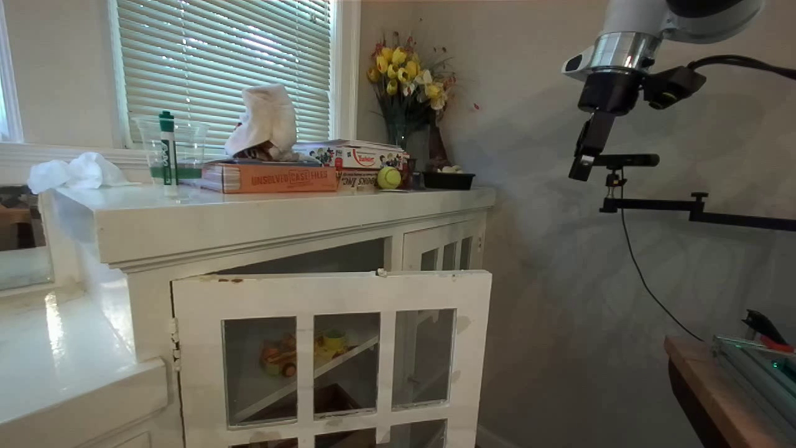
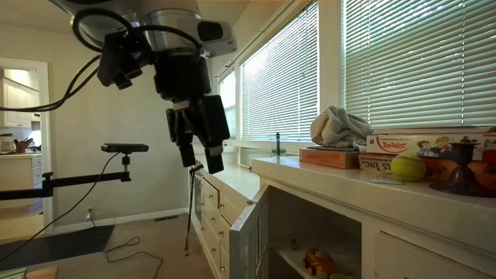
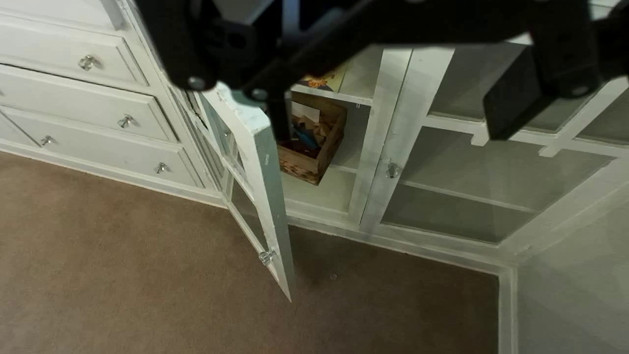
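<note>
High in the room, to the right of the white cabinet, my gripper (image 1: pixel 581 165) points downward. It is open: two black fingers (image 2: pixel 214 160) stand apart in exterior view 2, with empty air between them. In the wrist view the fingers frame the cabinet from above, touching nothing. The cabinet door (image 1: pixel 336 290) with glass panes is swung open. Through its panes an orange toy vehicle (image 1: pixel 278 357) shows on a shelf; exterior view 2 also shows the toy. Inside, lower down, is a wooden box (image 3: pixel 321 162) holding small items.
On the cabinet top are a green marker (image 1: pixel 168 149), a cloth (image 1: pixel 268 123), an orange box (image 1: pixel 276 178), a tennis ball (image 2: pixel 408 167) and a dark candlestick (image 2: pixel 461 172). A camera arm (image 2: pixel 83 180) reaches in. Carpet (image 3: pixel 118 265) before the cabinet is bare.
</note>
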